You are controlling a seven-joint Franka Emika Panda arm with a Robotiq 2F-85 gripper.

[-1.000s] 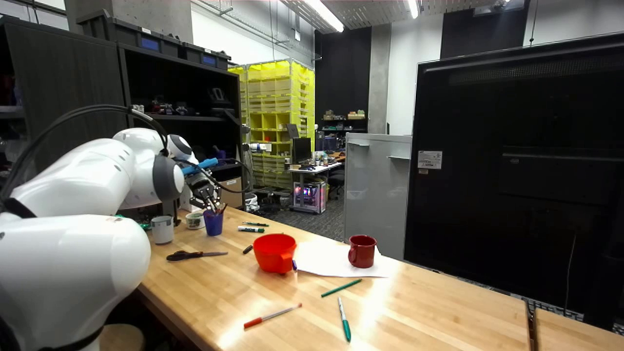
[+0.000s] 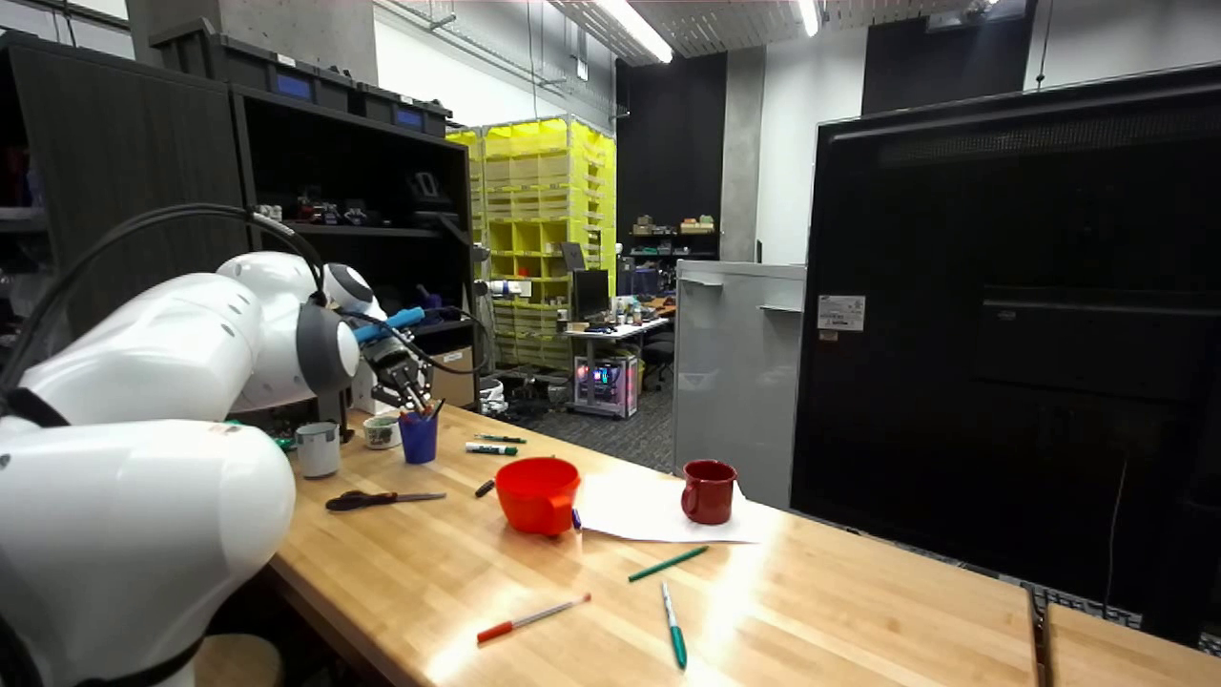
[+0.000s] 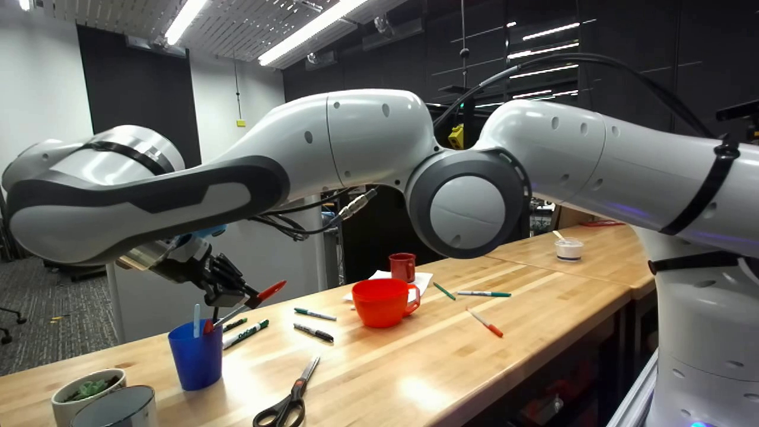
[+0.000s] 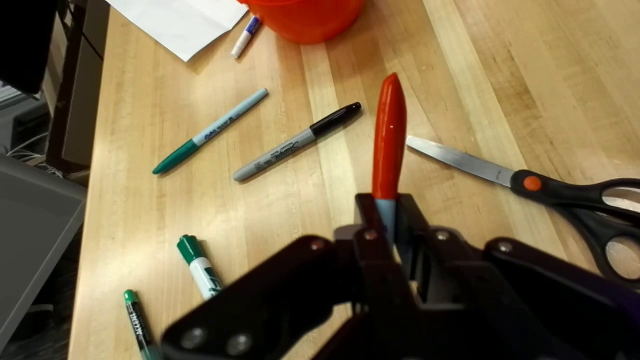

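Observation:
A red-capped marker (image 4: 389, 138) rises between the fingertips of my gripper, which is shut on it. In exterior view 2 the same marker (image 3: 270, 290) tilts, red cap up and to the right, its lower part reaching toward the rim of the blue cup (image 3: 195, 359). Whether its lower end is inside the cup cannot be told. Other pens stand in that cup, among them a light blue one (image 3: 196, 320). Seen from exterior view 1, my gripper (image 2: 415, 403) is right above the blue cup (image 2: 420, 440).
Scissors (image 4: 531, 181), a black marker (image 4: 300, 144) and several green pens lie on the table. A red bowl-like cup (image 3: 381, 302) and a dark red mug (image 3: 402, 267) stand farther along. Beside the blue cup are a potted plant (image 3: 88, 394) and a grey mug (image 3: 117, 411).
Almost nothing differs in exterior view 1. The arm and gripper have shifted very slightly above the blue cup; the things on the table lie as before.

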